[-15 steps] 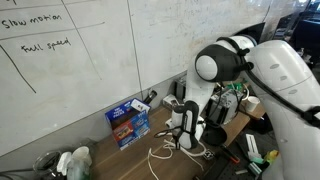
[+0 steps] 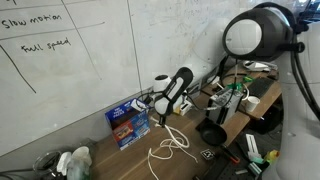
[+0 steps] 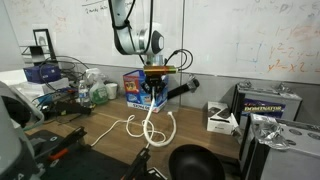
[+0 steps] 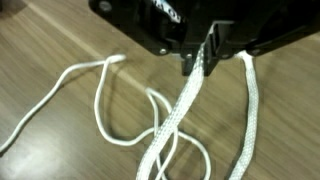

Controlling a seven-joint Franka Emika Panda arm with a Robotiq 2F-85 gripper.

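Observation:
A white rope [image 4: 187, 102] runs up from the table between the fingers of my gripper, which is shut on it. Another stretch of the rope hangs on the right side in the wrist view, and loose loops lie on the wooden table below. In exterior view 2, my gripper [image 3: 156, 80] is above the table, with the rope [image 3: 148, 128] slanting down from it to the loops. From exterior view 1, the gripper [image 2: 162, 120] appears near the box; its fingertips are too small to make out there.
A blue and red box [image 2: 128, 123] stands against the whiteboard. A black pan [image 3: 196, 161] sits at the front, near a grey box with foil on top. The wooden table [image 2: 112, 163] has several things lying on it left of the rope.
My arm has risen and moved left and back, towards the box. The rope in my gripper has been lifted, and part of it now hangs above the table.

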